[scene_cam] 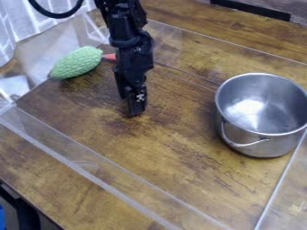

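Note:
My black gripper [132, 101] hangs low over the wooden table, left of centre, its tip at or near the surface; whether its fingers are open or shut is too dark to tell. A green bumpy toy [74, 63], like a corn cob, lies to its upper left. A small red object [109, 57] is partly hidden behind the arm. A large steel pot [261, 108] stands on the right.
Clear plastic walls border the wooden table [168, 171] along the left, back and right. The middle and front of the tabletop are bare.

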